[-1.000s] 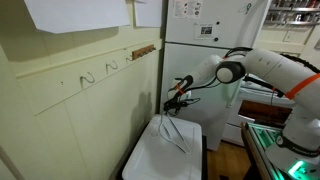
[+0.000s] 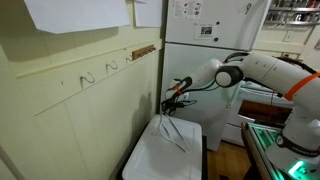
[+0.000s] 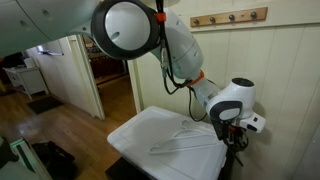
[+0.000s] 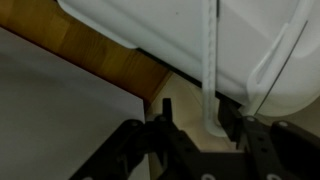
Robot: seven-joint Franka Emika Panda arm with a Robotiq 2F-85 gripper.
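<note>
A white clothes hanger lies on the white tabletop. In the wrist view, one part of the white clothes hanger (image 4: 210, 70) runs lengthwise down to the gap between my fingers, and a second part (image 4: 277, 62) slants away on the right. My gripper has its fingers apart, with a visible gap on the left of the nearer part of the hanger's end. Exterior view 1 puts the gripper (image 2: 168, 106) at the table's far end, beyond the hanger. In exterior view 2 the gripper (image 3: 236, 146) is small and dark, and its fingertips are unclear.
The white tabletop (image 2: 160, 160) is mostly bare. A wall with hooks (image 2: 90, 77) runs along its left side, and a white refrigerator (image 2: 195, 75) stands behind the arm. Wooden floor (image 3: 90, 110) shows beside the table.
The gripper and wrist have shifted slightly at the table's far end. I see no movement of the hanger on the tabletop.
</note>
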